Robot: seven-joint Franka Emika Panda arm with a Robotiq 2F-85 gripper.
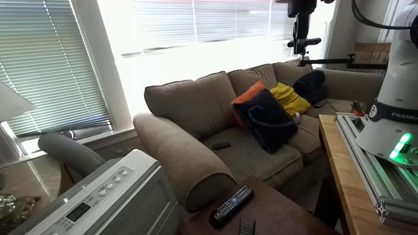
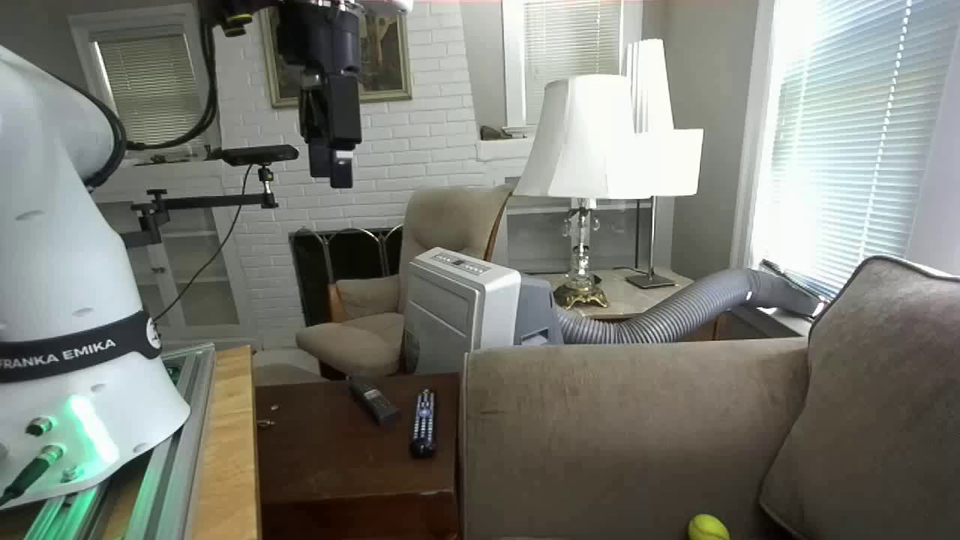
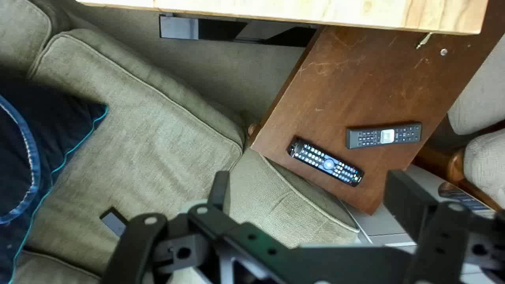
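My gripper is open in the wrist view, its two fingers wide apart and nothing held between them. Well below it, two remotes lie on the brown side table (image 3: 326, 85). One is a black remote with a blue centre (image 3: 326, 161), near the table's sofa-side edge. The other is a dark grey remote with a light square button (image 3: 384, 135), farther in. A third dark remote (image 1: 221, 146) rests flat on the sofa seat (image 1: 250, 160). From the side, the gripper (image 2: 337, 175) hangs high, pointing down, clear of every surface.
Pillows in navy (image 1: 266, 119), orange (image 1: 249, 94) and yellow (image 1: 290, 98) lean on the sofa. A white portable air conditioner (image 2: 459, 301) stands behind the side table. The wooden workbench edge (image 3: 284, 10) borders the table. A tennis ball (image 2: 707, 527) sits by the sofa arm.
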